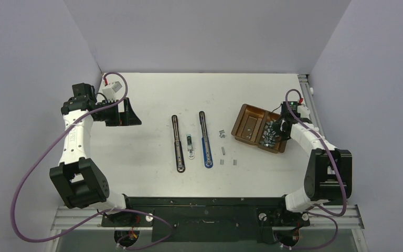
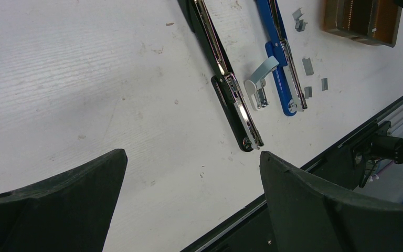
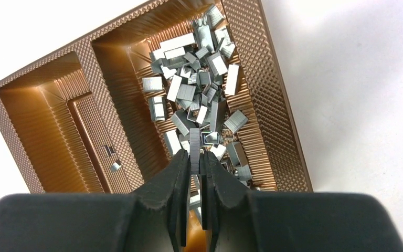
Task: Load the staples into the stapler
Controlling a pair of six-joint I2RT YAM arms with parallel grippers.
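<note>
My right gripper is shut on a slim grey staple strip, held above the right compartment of a bronze tray full of loose staple pieces. A black long stapler, a small white stapler and a blue long stapler lie side by side mid-table, the small one with its top raised. My left gripper hangs open at the left, nothing between its fingers.
Several small staple pieces lie between the blue stapler and the tray. The left and back parts of the white table are clear.
</note>
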